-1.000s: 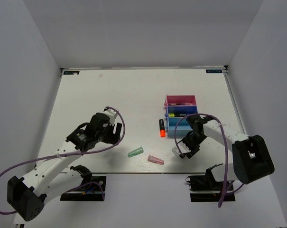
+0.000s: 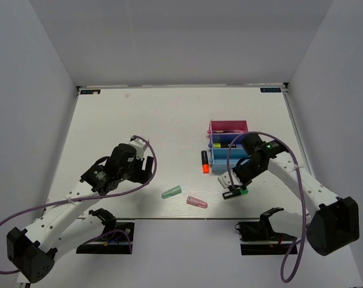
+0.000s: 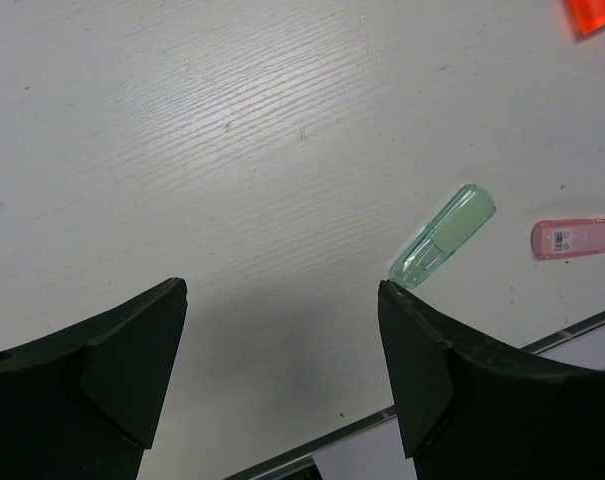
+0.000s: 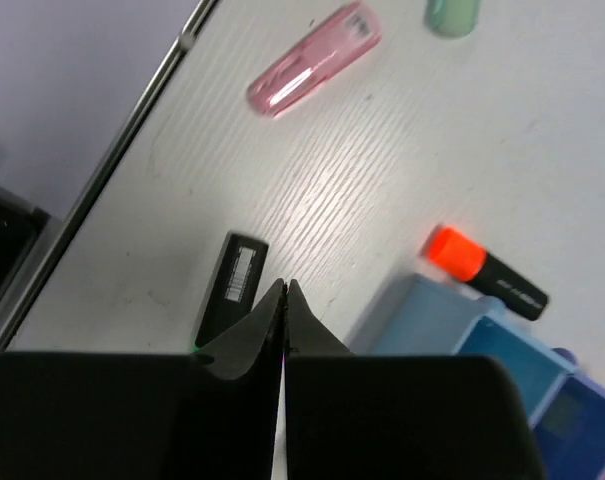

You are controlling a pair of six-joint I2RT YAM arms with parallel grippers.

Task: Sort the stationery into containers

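Observation:
The black marker with green cap lies on the table near its front edge, below the right gripper in the top view. In the right wrist view that black marker is left of the fingertips and outside them. My right gripper is shut, its tips together with nothing between. The left gripper stands open over bare table. A green marker and a pink marker lie on the front table. A black marker with orange cap rests beside the organizer. The organizer has pink, dark blue and light blue compartments.
A dark item lies in the pink compartment, and a black-and-yellow marker lies in the dark blue one. The table's front edge runs close by the loose markers. Wide free table extends back left.
The right gripper was around the black marker with green cap; now it has risen clear and is shut, the marker left on the table. Its fingers closed without catching the black marker with green cap. The left arm has hardly moved.

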